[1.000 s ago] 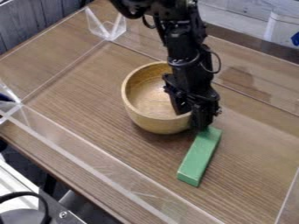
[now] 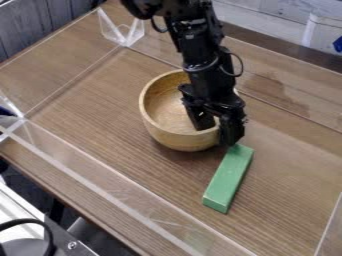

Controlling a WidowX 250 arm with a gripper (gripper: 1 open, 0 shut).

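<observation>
A wooden bowl (image 2: 163,110) rests on the wooden table, its right part hidden behind the black arm. My gripper (image 2: 218,128) hangs low over the bowl's right side, at the upper end of a green block (image 2: 227,182) that lies on the table in front and to the right of the bowl. The gripper is open; whether anything is between its fingers is hard to see, as the dark fingers overlap.
Clear plastic brackets and strips line the table's edges. Bare table (image 2: 80,110) lies to the left of the bowl and to the right of the block. Cables and white items sit off the table at the lower left.
The arm and gripper have shifted slightly left over the bowl. The bowl and green block look about the same.
</observation>
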